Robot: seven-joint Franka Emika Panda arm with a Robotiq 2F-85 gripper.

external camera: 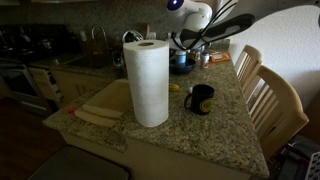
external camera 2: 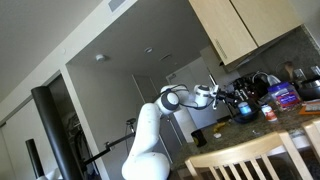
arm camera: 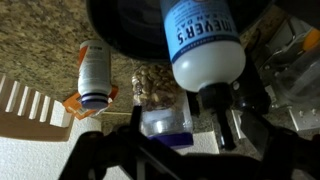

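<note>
A soap bottle with a blue label [arm camera: 200, 28] reading "MEYER'S" stands in a dark bowl [arm camera: 125, 38] in the wrist view, its clear shoulder and black pump top towards the camera. My gripper is open, with one dark finger [arm camera: 130, 148] left of the pump and the other to its right; the bottle is not gripped. In exterior view 1 the gripper is small and dark above the bowl [external camera: 182, 68] at the back of the counter. From exterior view 2, the arm reaches over the counter to the blue-labelled bottle [external camera 2: 243, 105].
Near the bowl are a white-labelled bottle [arm camera: 95, 72] and a clear jar [arm camera: 163, 112]. A paper towel roll [external camera: 148, 85] and a black mug [external camera: 200, 99] stand in front on the counter. Chairs [external camera: 275, 105] line the right side. Granite between mug and bowl is partly clear.
</note>
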